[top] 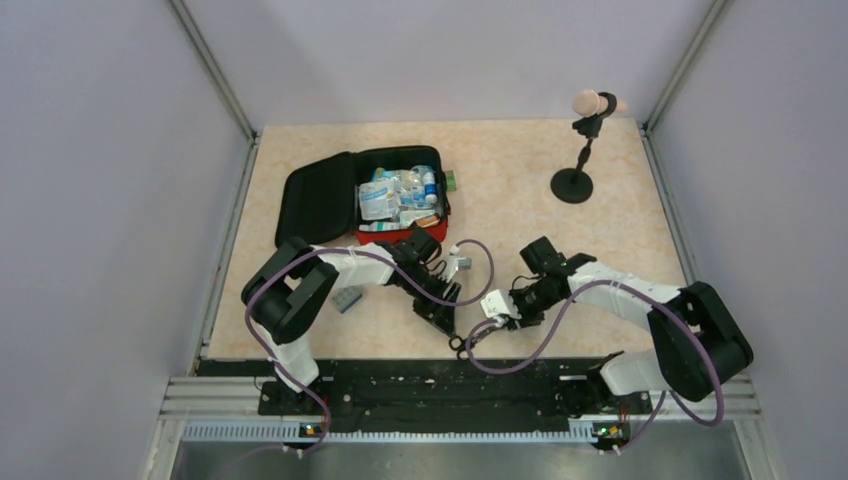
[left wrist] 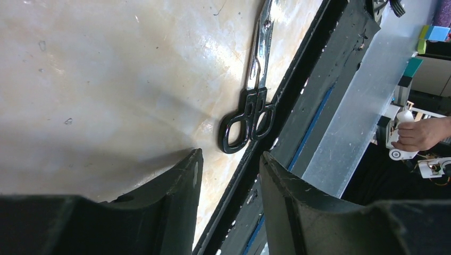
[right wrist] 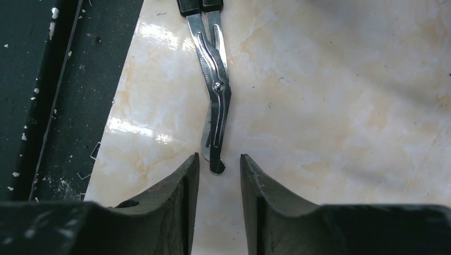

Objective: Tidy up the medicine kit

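Black-handled scissors [top: 463, 346] lie flat near the table's front edge, between my two arms. In the left wrist view the scissors' handle loops [left wrist: 248, 119] are just beyond the fingertips of my left gripper, which stands open and empty. The blade tip of the scissors [right wrist: 217, 133] points toward my right gripper, open too, its fingertips either side of the tip's line without gripping it. An open black and red medicine kit [top: 400, 238] at the back left holds bottles, packets and boxes.
The kit's lid [top: 316, 200] lies folded out to the left. A grey blister-like pack [top: 346, 298] is under the left arm, and a small green box [top: 450, 181] sits beside the kit. A black stand [top: 572, 185] occupies the back right. The back centre is clear.
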